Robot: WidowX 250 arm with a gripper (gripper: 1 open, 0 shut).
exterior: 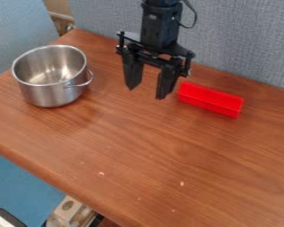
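Note:
My black gripper (pixel 148 82) hangs over the back middle of the wooden table (pixel 156 160), its two fingers apart with nothing visible between them. A steel pot (pixel 50 75) with a wire handle stands at the left. A red oblong block (pixel 211 100) lies to the right of the gripper, near the back.
A grey padded wall (pixel 245 40) closes off the back. The front and middle of the table are clear. A blue surface shows past the table's left edge, with a metal fitting at the bottom left.

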